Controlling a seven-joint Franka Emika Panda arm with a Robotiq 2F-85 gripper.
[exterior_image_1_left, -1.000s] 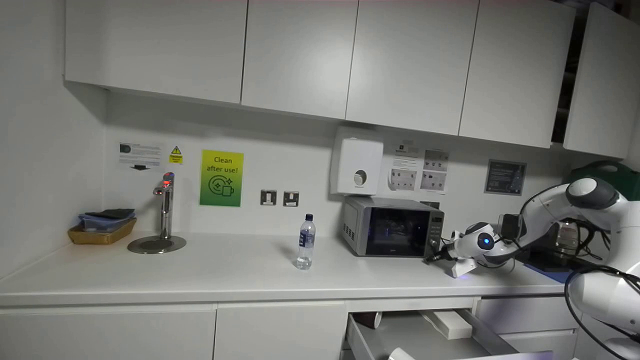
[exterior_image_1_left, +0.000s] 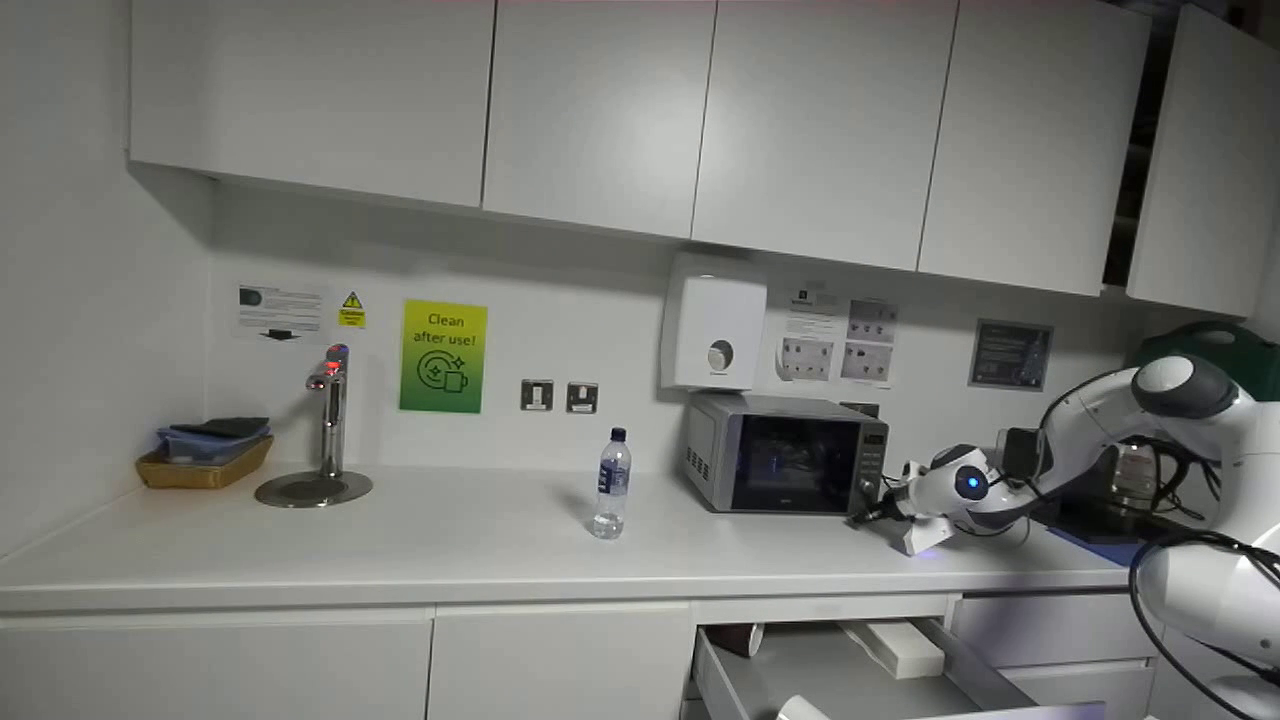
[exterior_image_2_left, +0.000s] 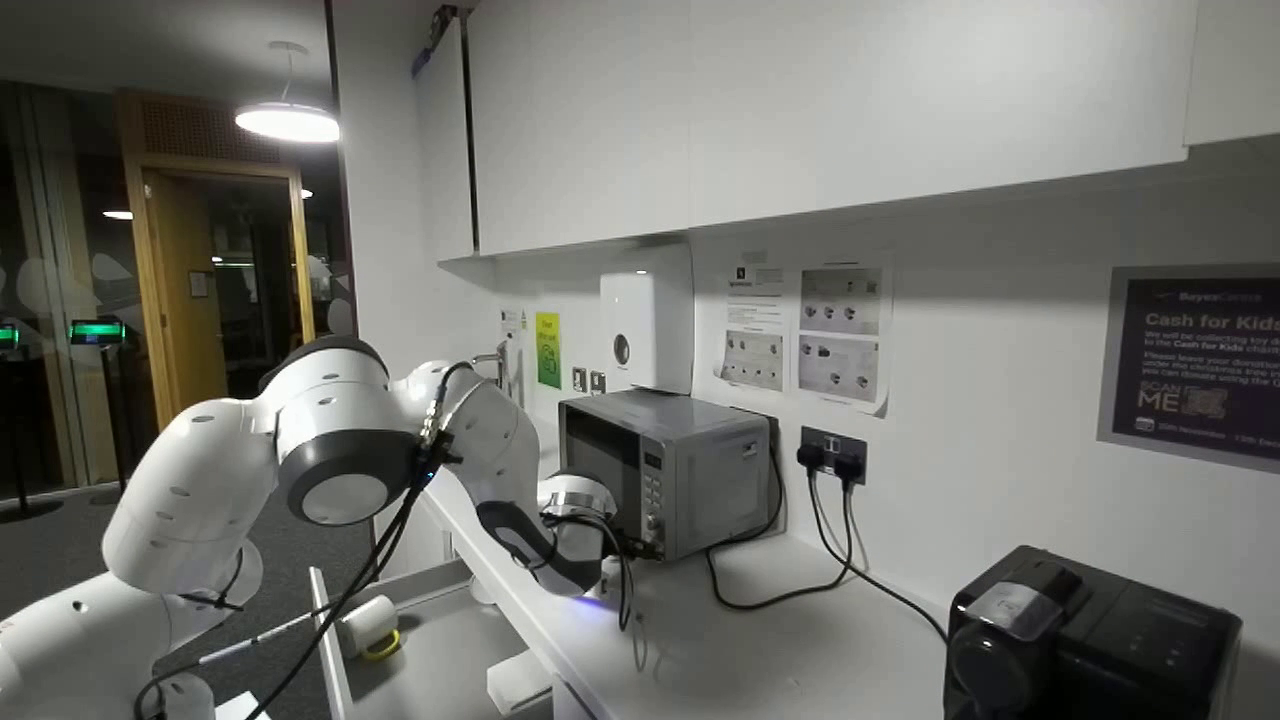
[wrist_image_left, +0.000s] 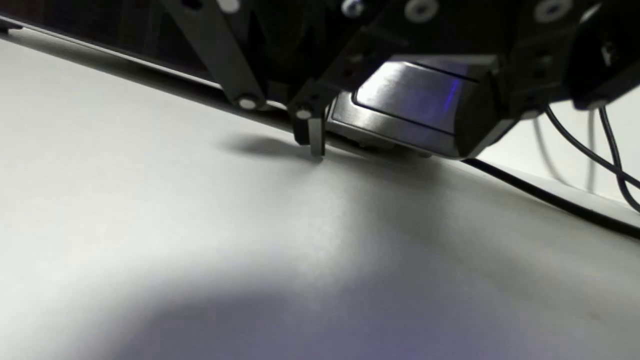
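The silver microwave (exterior_image_1_left: 717, 450) sits on the counter against the wall with its door shut. At the lower right corner of its front is my gripper (exterior_image_1_left: 866, 516), low over the worktop. In the wrist view the gripper stands open, its two fingers wide apart. A metallic panel (wrist_image_left: 396, 99) low on the microwave shows in the gap between them, behind the fingers. Nothing is held. Whether a fingertip touches the microwave I cannot tell. One exterior view shows the microwave (exterior_image_2_left: 720, 480) from its control side, with the gripper partly hidden by the wrist.
A water bottle (exterior_image_1_left: 612, 486) stands upright left of the microwave. Below the counter an open drawer (exterior_image_1_left: 804, 672) holds mugs and a white box (exterior_image_1_left: 906, 652). Cables (exterior_image_2_left: 780, 600) lie behind the arm, near a black coffee machine (exterior_image_2_left: 1092, 636). The counter's left half is mostly clear.
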